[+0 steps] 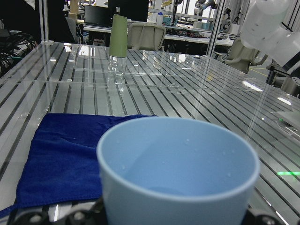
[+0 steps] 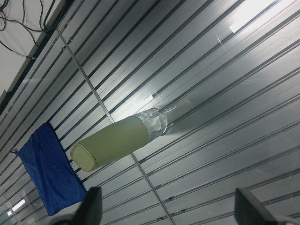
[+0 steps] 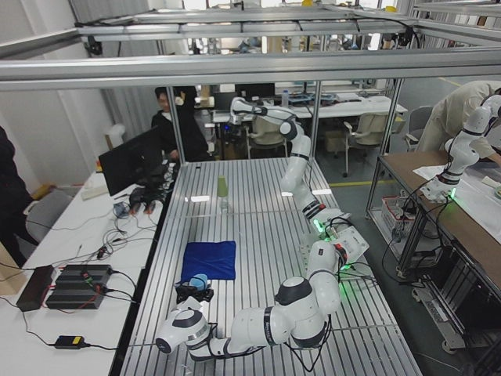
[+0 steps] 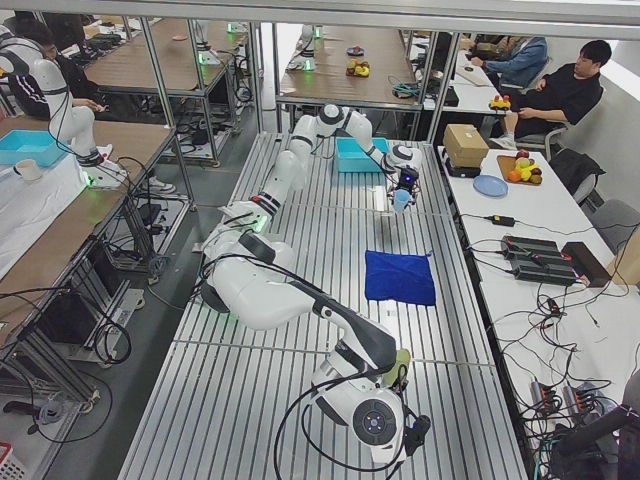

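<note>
A light blue cup (image 1: 178,206) fills the bottom of the left wrist view, held in my left gripper (image 3: 194,293), which is shut on it. A blue cloth (image 3: 209,262) lies flat on the slatted table (image 3: 250,219), beyond that gripper. A green-topped bottle (image 2: 108,144) with a clear lower part stands farther along the table. My right gripper is raised above the table near the bottle, its two fingers apart with nothing between them.
A turquoise bin (image 4: 355,155) sits at the table's end near the left arm. A side bench (image 3: 47,329) along one edge carries cables, black boxes and a monitor. Much of the slatted table is bare.
</note>
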